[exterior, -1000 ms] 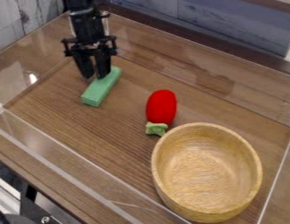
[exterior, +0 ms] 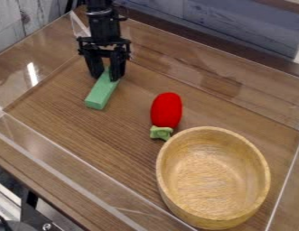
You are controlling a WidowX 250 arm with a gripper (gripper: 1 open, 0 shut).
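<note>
My black gripper (exterior: 105, 59) is at the upper left, over the far end of a green elongated block (exterior: 101, 96) lying on the wooden table. Its fingers appear to be around or just at that end; whether they grip it is unclear.
A red strawberry-like object (exterior: 166, 109) with a green top lies right of the block. A large tan bowl (exterior: 213, 203) fills the lower right. The table (exterior: 67, 153) is clear at the lower left and upper right.
The gripper has moved to the right and sits over the green block's far end. The block has not shifted.
</note>
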